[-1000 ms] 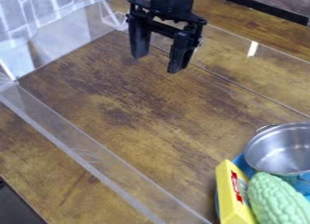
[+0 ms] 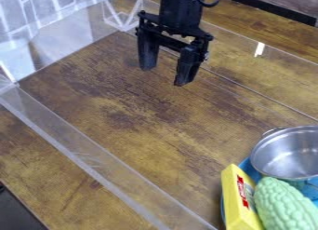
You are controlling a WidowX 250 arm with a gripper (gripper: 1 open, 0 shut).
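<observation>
My black gripper (image 2: 168,59) hangs above the wooden board (image 2: 137,131) at the upper middle of the view, its two fingers spread wide apart with nothing between them. Low on the right are a metal pot (image 2: 289,155), a green corn-like or cabbage-like object (image 2: 284,204) with a bumpy surface, and a yellow box (image 2: 239,196), all grouped on or around something blue.
Clear plastic edging (image 2: 93,173) runs along the left side of the board. A white tiled wall (image 2: 44,15) stands at the back left. The middle of the board is free of objects.
My gripper has shifted slightly down in the view over the last second. The pot, box and green object have not moved.
</observation>
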